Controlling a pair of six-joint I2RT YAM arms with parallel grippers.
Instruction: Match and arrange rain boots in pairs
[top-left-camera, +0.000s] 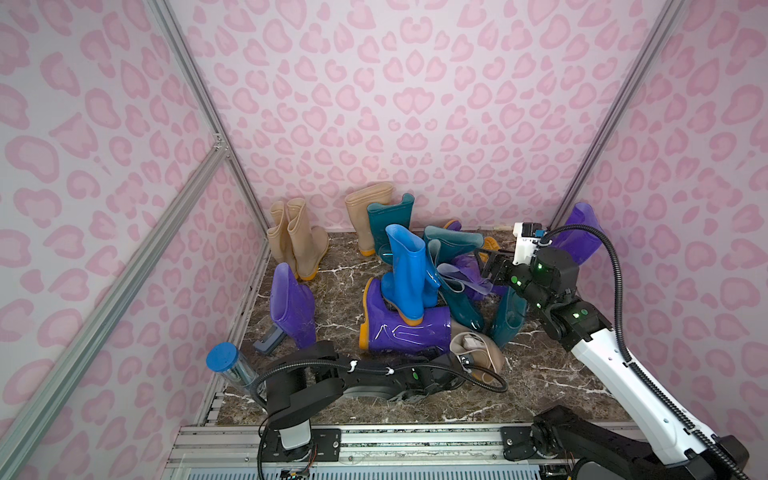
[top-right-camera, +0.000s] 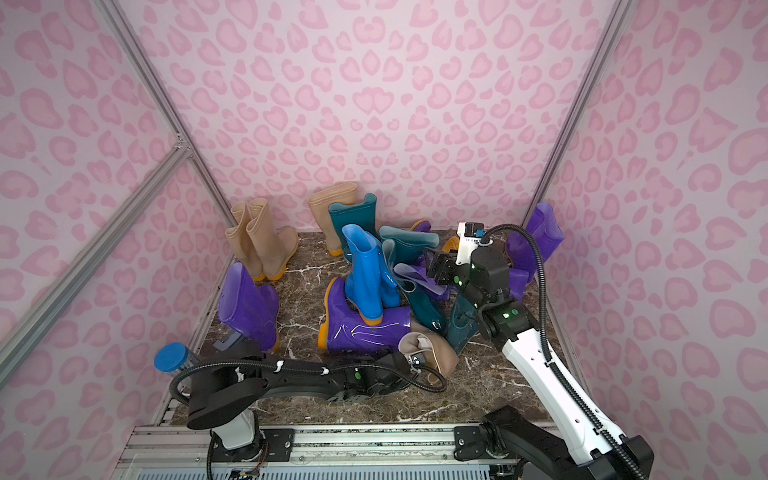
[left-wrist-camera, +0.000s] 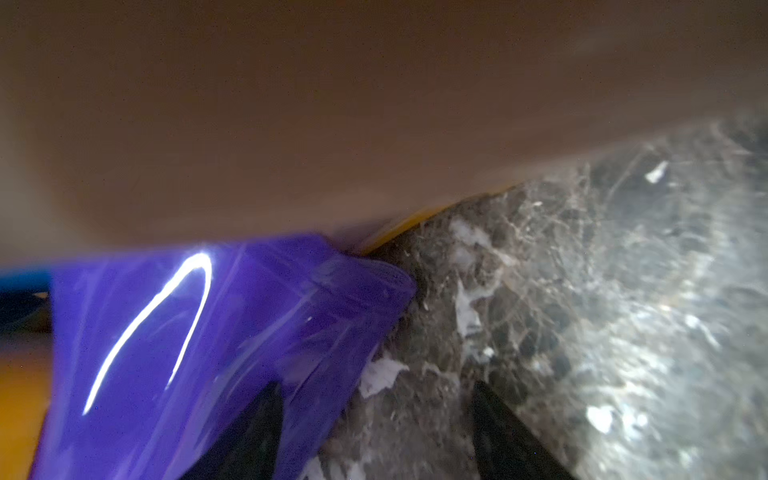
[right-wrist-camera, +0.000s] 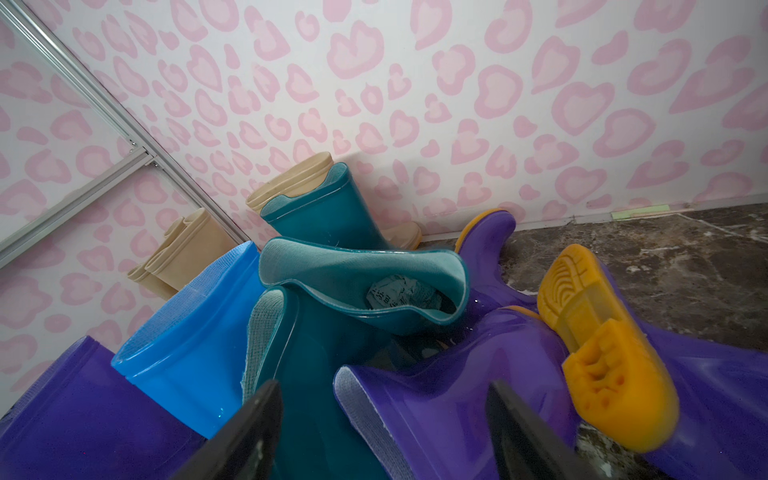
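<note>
My left gripper is low at the front centre, its fingers apart beside a purple boot (left-wrist-camera: 176, 336), with a beige boot (top-left-camera: 477, 360) close over its camera; the purple boot lies on its side, and the beige one is tilted on its sole. My right gripper hovers, open, over a pile of purple (right-wrist-camera: 472, 384) and teal (right-wrist-camera: 320, 336) boots at the back right. Two blue boots (top-left-camera: 405, 272) stand against the lying purple boot. A beige pair (top-left-camera: 300, 240) stands at the back left; another beige boot (top-left-camera: 360, 212) stands behind a teal boot (top-left-camera: 388, 224).
A purple boot (top-left-camera: 294, 308) stands at the left near a grey object (top-left-camera: 269, 340) and a blue-lidded container (top-left-camera: 224, 360). Pink patterned walls enclose the back and sides. Bare marble floor (top-left-camera: 336, 272) shows left of centre and at the front right.
</note>
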